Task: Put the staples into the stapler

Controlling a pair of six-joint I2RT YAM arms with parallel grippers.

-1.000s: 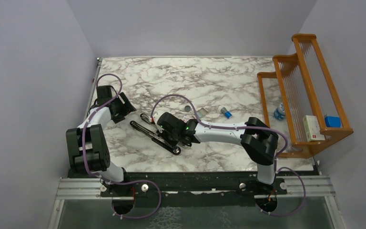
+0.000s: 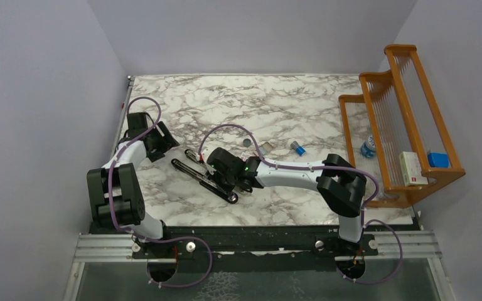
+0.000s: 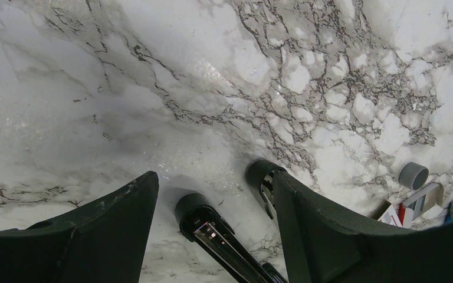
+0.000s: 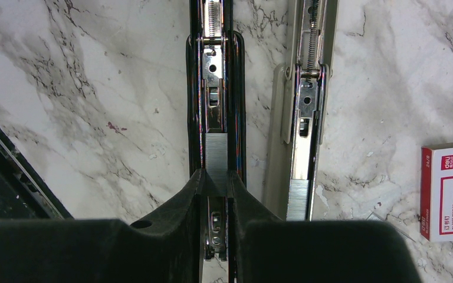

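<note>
In the right wrist view the opened black stapler [image 4: 214, 112] runs upright, its metal channel facing up. A grey staple strip [image 4: 217, 150] lies in that channel. My right gripper is at the strip, one fingertip on either side and close to its edges; whether they pinch it does not show. To the right is a second, beige-grey opened stapler [image 4: 307, 141] with staples [image 4: 298, 197] in its channel. My left gripper stands open above the table at the left, nothing between its fingertips; the far end of the black stapler [image 3: 203, 221] appears below.
A red and white staple box [image 4: 448, 191] lies right of the staplers. Several small items, among them a blue-and-grey piece [image 2: 297, 148] and a grey ring [image 2: 246, 143], sit beyond the right gripper. A wooden rack [image 2: 376, 119] takes the right side. The table's back is clear.
</note>
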